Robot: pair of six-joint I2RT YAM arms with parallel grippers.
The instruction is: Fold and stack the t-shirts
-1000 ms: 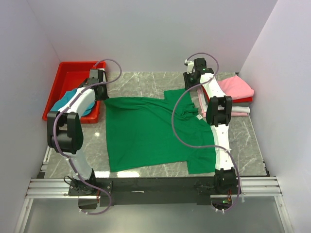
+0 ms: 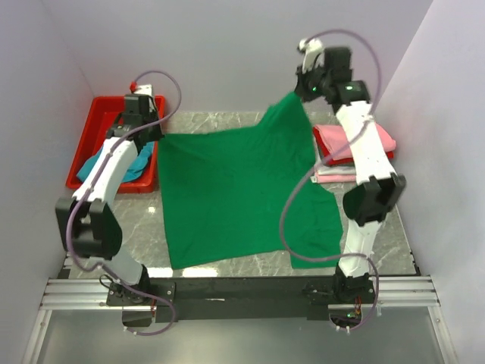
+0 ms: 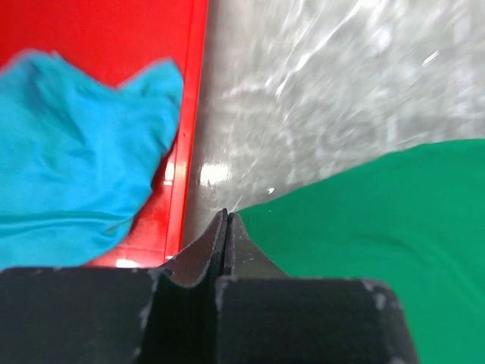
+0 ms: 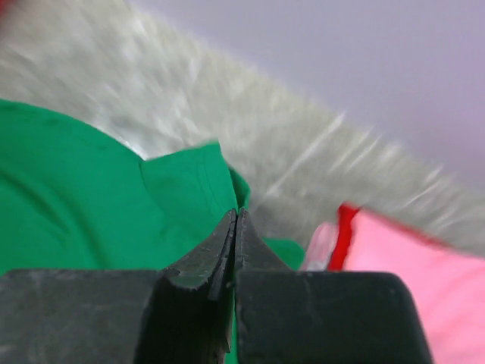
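Note:
A green t-shirt (image 2: 235,197) is spread over the table, its far edge pulled up between both arms. My left gripper is shut on the shirt's far left corner, close to the red bin. At the other end my right gripper is shut with a pinch of green cloth at its tips, and in the top view that part of the shirt rises to a peak beneath it. The near edge and a sleeve at the near right lie flat on the table.
At the left, a red bin (image 2: 92,144) holds a blue cloth (image 3: 83,159). On the right stands a stack of folded shirts, a pink one (image 4: 409,273) on top, partly behind my right arm. Walls border the table on three sides.
My right gripper has risen and moved away from the front, lifting the shirt's far right part. My left gripper has shifted slightly left and farther back, and the far edge is drawn straighter.

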